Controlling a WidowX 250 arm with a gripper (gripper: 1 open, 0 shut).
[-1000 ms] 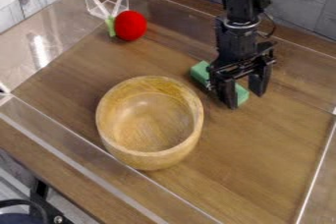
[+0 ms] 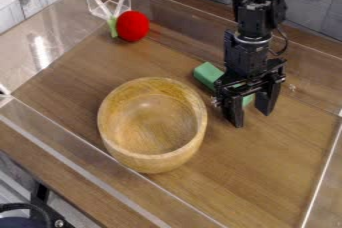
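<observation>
My black gripper [image 2: 247, 102] is low over the table in the right half, its two fingers pointing down around a green block [image 2: 211, 76], which lies tilted on the wood just right of the bowl. The gripper partly hides the block; whether the fingers grip it I cannot tell.
A large wooden bowl [image 2: 152, 122] stands left of centre. A red ball [image 2: 132, 25] sits at the back left beside a white wire-like object [image 2: 107, 8]. The wooden table [image 2: 227, 182] is clear at the front right and left. A wall edges the back.
The gripper has come lower and toward the front over the green block, covering more of it. The bowl and red ball have not moved.
</observation>
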